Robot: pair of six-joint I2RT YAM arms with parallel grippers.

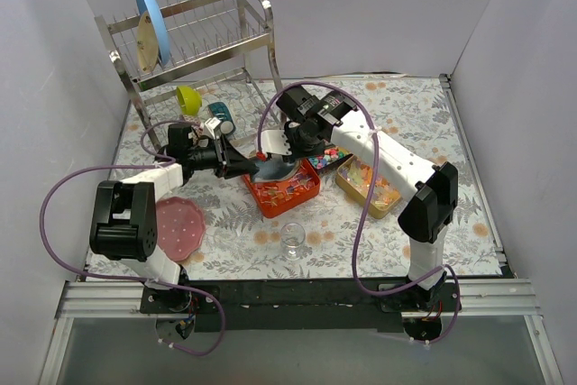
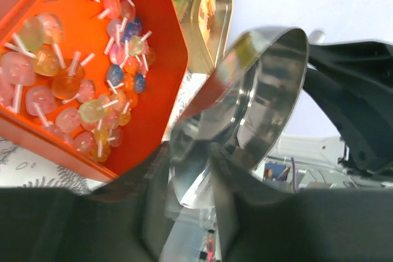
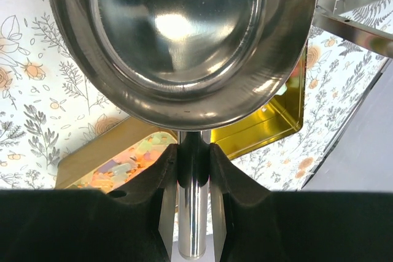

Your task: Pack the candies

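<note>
A steel scoop (image 1: 276, 169) hangs over the orange box (image 1: 281, 201) of wrapped lollipop candies. My right gripper is shut on the scoop's cylindrical handle; the scoop's bowl (image 3: 172, 41) fills the upper right wrist view. In the left wrist view the scoop (image 2: 258, 102) is tilted beside the candy box (image 2: 153, 133). My left gripper (image 1: 242, 165) is at the box's left, by the scoop's edge; its blurred fingers show low in the left wrist view, and whether they touch the scoop is unclear.
Two more candy containers (image 1: 388, 197) stand at the right. A pink plate (image 1: 178, 227) lies front left, a glass (image 1: 293, 241) at front centre. The dish rack (image 1: 207, 60) with plates and cups stands back left. The table's front right side is clear.
</note>
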